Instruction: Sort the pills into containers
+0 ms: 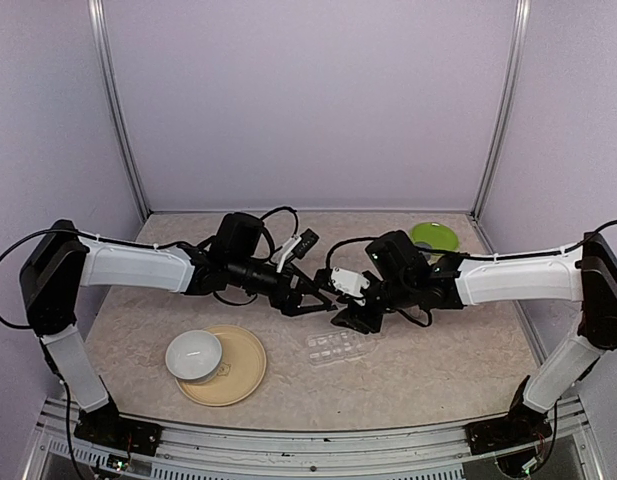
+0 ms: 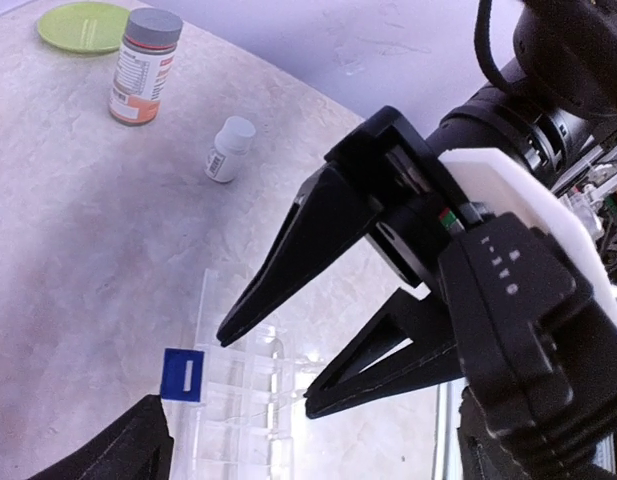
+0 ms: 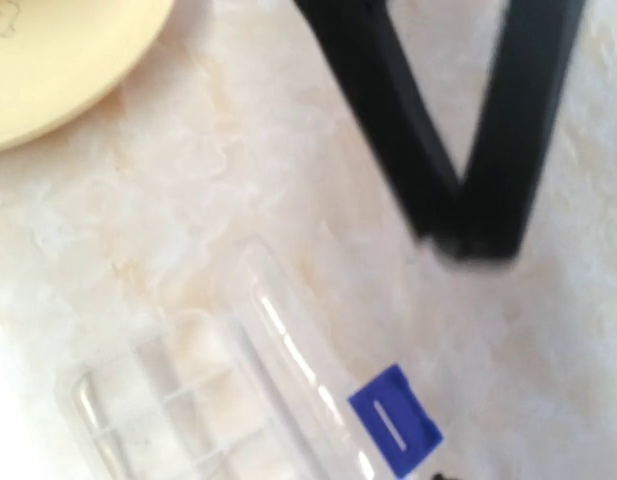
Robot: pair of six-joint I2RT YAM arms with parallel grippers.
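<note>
A clear compartment pill box (image 1: 337, 348) with a blue label (image 2: 182, 375) lies on the table beneath both grippers; its compartments (image 3: 193, 400) show no pills that I can make out. My left gripper (image 1: 318, 306) is open above the box's left end, its tips at the bottom corners of its wrist view. My right gripper is above the box, its fingers part open in the left wrist view and nothing visible between them. A pill bottle (image 2: 140, 75) and a small white bottle (image 2: 226, 150) stand behind, largely hidden in the top view.
A tan plate (image 1: 243, 385) with a white bowl (image 1: 193, 352) is at the front left. A green plate (image 1: 436, 233) lies at the back right. The table's front right is clear.
</note>
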